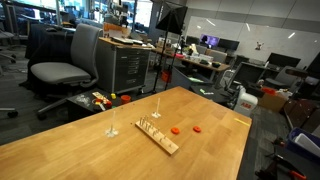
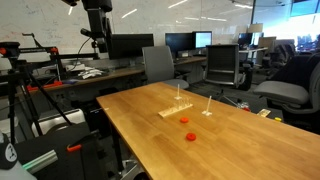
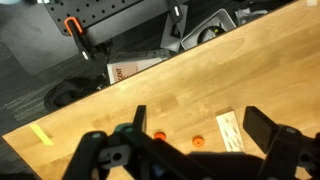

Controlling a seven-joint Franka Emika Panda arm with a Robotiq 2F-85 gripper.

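Observation:
In the wrist view my gripper is open, its two dark fingers wide apart at the lower left and lower right. Nothing is held between them; the tabletop lies below. A pale wooden strip (image 3: 230, 131) lies near the right finger, with small pieces along its top in exterior view 1 (image 1: 155, 137). Two flat round red pieces rest on the table beside the strip: one closer to it (image 1: 175, 130), the other farther off (image 1: 197, 129). Part of the arm (image 2: 95, 42) hangs high at the left in exterior view 2.
Two thin upright posts on white bases, one nearer (image 1: 112, 130) and one farther (image 1: 156, 114), stand behind the strip. A yellow tape mark (image 3: 41, 134) is near one table edge. Wide stretches of the wooden table (image 2: 235, 150) are bare. Office chairs stand beyond.

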